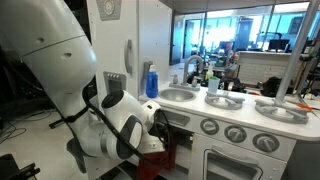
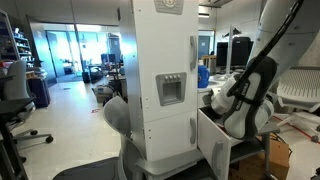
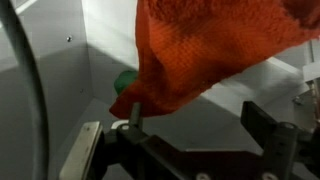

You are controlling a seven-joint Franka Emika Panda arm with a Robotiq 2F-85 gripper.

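Note:
A red-orange cloth (image 3: 205,55) fills the upper part of the wrist view, its lower corner dipping close to the left fingertip. My gripper is open, with its dark fingers (image 3: 262,125) spread apart and no cloth visibly clamped between them. Behind the cloth, part of a green object (image 3: 125,82) shows against a pale grey wall; the rest of it is covered. In exterior view 1 the red cloth (image 1: 152,165) appears low beside the counter front, partly behind the arm. The fingertips are hard to make out there.
Pale walls (image 3: 65,75) enclose the space around the cloth. A white counter (image 1: 190,103) with a sink (image 1: 178,93), stove burners and knobs runs beside the arm. On it stands a blue bottle (image 1: 152,82). A tall white cabinet (image 1: 118,45) rises behind.

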